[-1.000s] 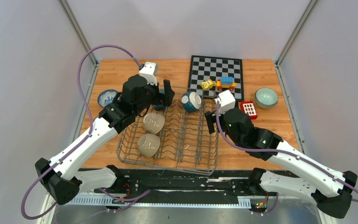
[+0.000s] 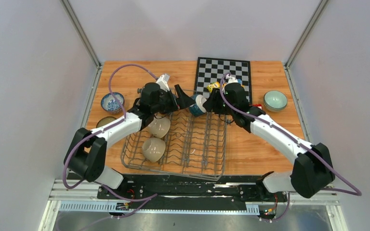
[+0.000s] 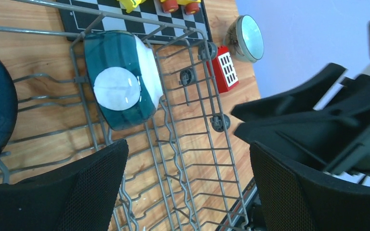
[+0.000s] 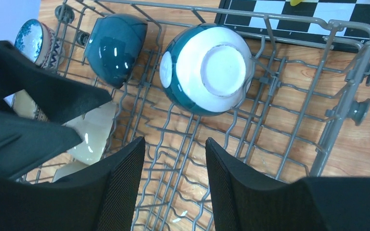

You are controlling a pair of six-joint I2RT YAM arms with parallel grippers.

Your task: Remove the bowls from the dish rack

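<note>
A wire dish rack [image 2: 173, 161] holds two pale bowls [image 2: 153, 149] on its left and teal bowls at the back. A teal-and-white bowl [image 4: 207, 67] lies on its side near the rack's back right, below both hands. My left gripper hangs open over it, nothing between the fingers. Another teal bowl [image 4: 115, 45] sits left of it. My right gripper is part open above the rack, just to the front-right of the teal-and-white bowl, with nothing between its fingertips.
A chessboard [image 2: 221, 67] with toys lies behind the rack, a red brick [image 3: 223, 70] to its right. A green bowl [image 2: 275, 100] stands far right, a patterned bowl [image 2: 111, 102] far left. The two arms are close together over the rack.
My right gripper has moved back and left toward the teal-and-white bowl; my left gripper has shifted right, toward it. The bowls look unmoved.
</note>
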